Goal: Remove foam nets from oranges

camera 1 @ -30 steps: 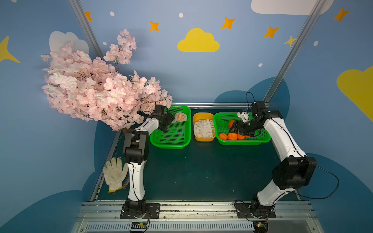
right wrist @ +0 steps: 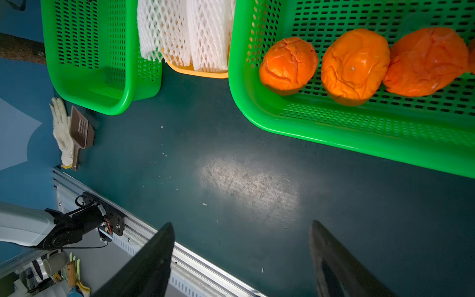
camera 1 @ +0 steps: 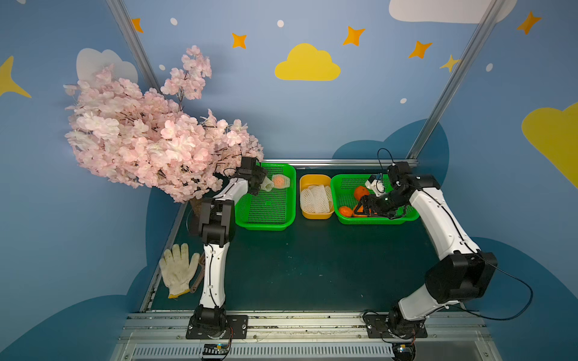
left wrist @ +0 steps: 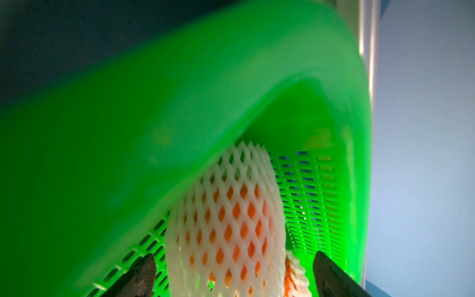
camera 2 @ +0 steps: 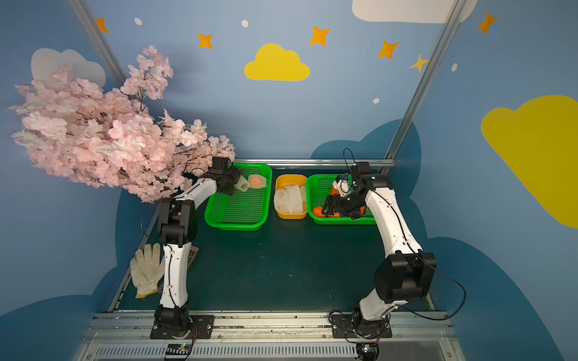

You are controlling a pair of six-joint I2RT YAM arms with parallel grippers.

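Note:
A white foam net with an orange inside (left wrist: 225,217) lies in the left green basket (camera 1: 265,225), another netted orange (left wrist: 293,277) beside it. My left gripper is low at that basket's back left, fingers apart either side of the larger net; whether they touch it I cannot tell. Several bare oranges (right wrist: 354,64) lie in the right green basket (right wrist: 346,138). My right gripper is open over the table side of that basket, nothing between its fingers.
A yellow basket of empty nets (camera 1: 316,198) stands between the green baskets. A blossom tree (camera 1: 144,132) crowds the back left. A glove (camera 1: 179,270) lies at the left. The front middle table is clear.
My left gripper has shifted slightly toward the back and left.

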